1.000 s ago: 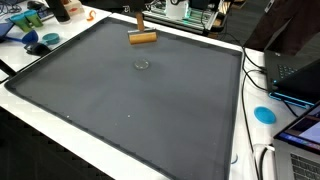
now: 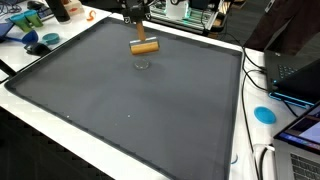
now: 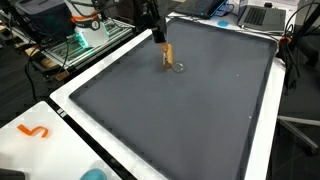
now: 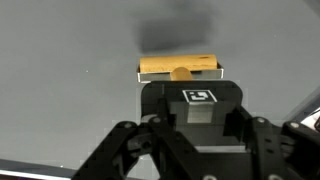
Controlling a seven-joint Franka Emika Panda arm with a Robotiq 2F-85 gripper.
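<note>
A wooden mallet-like piece with a cylindrical head [image 2: 144, 46] is over the dark mat, its handle [image 2: 140, 30] pointing up into my gripper [image 2: 137, 14]. The gripper is shut on the handle. From the other side, exterior view 2 shows the orange-tan piece [image 3: 168, 52] below the gripper [image 3: 163, 35], just beside a small clear or grey disc [image 3: 179, 68] lying on the mat. In the wrist view the cylinder [image 4: 178, 65] lies crosswise past the black gripper body, which hides the fingertips. Whether the piece touches the mat is unclear.
Much of the dark mat [image 2: 150, 110] is bare. Laptops [image 2: 300, 140] and a blue lid-like disc [image 2: 265, 115] are beyond its right edge. Cups and bowls [image 2: 38, 48] crowd the far left. An orange item [image 3: 33, 130] lies on the white table.
The gripper and wooden piece have moved nearer the small disc and appear lower in exterior view 1. The piece has also turned slightly. The disc has stayed put.
</note>
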